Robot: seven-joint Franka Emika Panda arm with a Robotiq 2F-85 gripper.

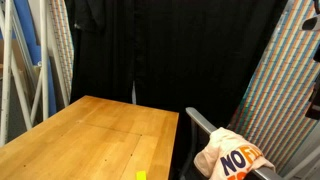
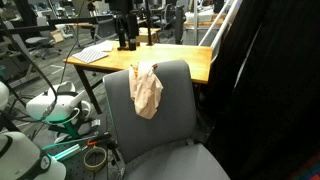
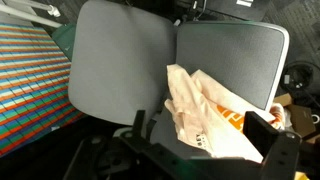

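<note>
A pale peach cloth [image 2: 146, 90] with dark and orange lettering hangs over the top of a grey chair's backrest [image 2: 181, 90]. In the wrist view the cloth [image 3: 205, 120] lies crumpled across the lower middle, partly hidden by the dark fingers at the bottom. My gripper [image 2: 127, 45] is above the chair, higher than the cloth and apart from it. Its fingers stand wide open, with the cloth below and nothing held. In exterior view 1 the cloth [image 1: 230, 156] shows at the lower right, and only a bit of the gripper enters at the right edge.
A wooden table [image 1: 90, 135] stands beside the chair, mostly bare, with a small yellow object [image 1: 141, 175] at its near edge. The chair's seat [image 2: 175, 163] is empty. Black curtain [image 1: 190, 60] hangs behind the table. A keyboard [image 2: 90, 54] lies on the table's far-left part.
</note>
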